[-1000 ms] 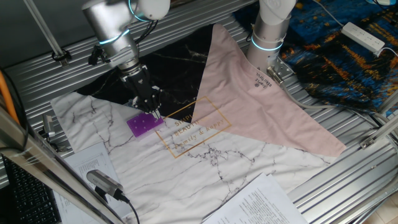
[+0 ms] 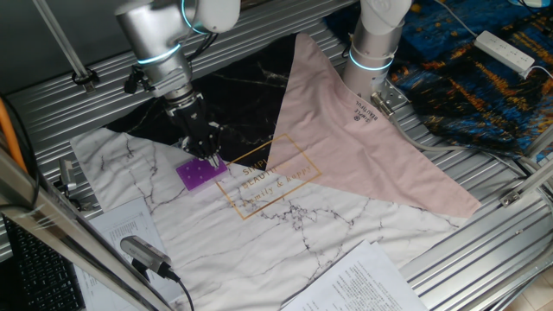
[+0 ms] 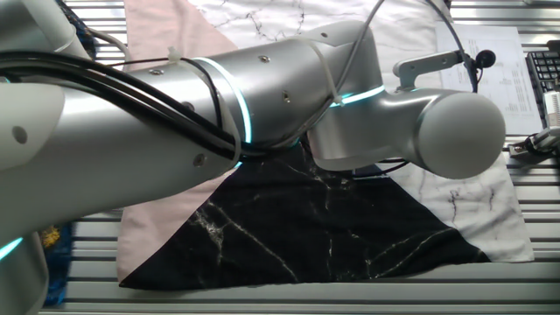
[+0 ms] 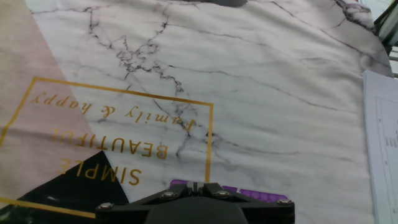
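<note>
A flat purple block (image 2: pixel 196 174) with small light marks lies on the marble-print part of the cloth (image 2: pixel 346 225), left of the gold-framed lettering. My gripper (image 2: pixel 215 162) points down at the block's right end, its tips at or just over that edge. Seen from the wrist, the fingers of the gripper meet at the bottom middle, shut, and nothing shows between them. Part of the purple block (image 4: pixel 264 196) peeks out behind the dark finger linkages, which cover the rest. The arm hides block and gripper in exterior view 2.
White printed sheets (image 2: pixel 359 281) lie at the cloth's front edge. At the left are a metal post (image 2: pixel 73 233), a small cabled camera (image 2: pixel 145 252) and a black keyboard (image 2: pixel 39 263). The marble cloth right of the block is clear.
My gripper and wrist have shifted slightly, the fingertips drawing a little left and up in exterior view 1. The purple block shows no clear movement.
</note>
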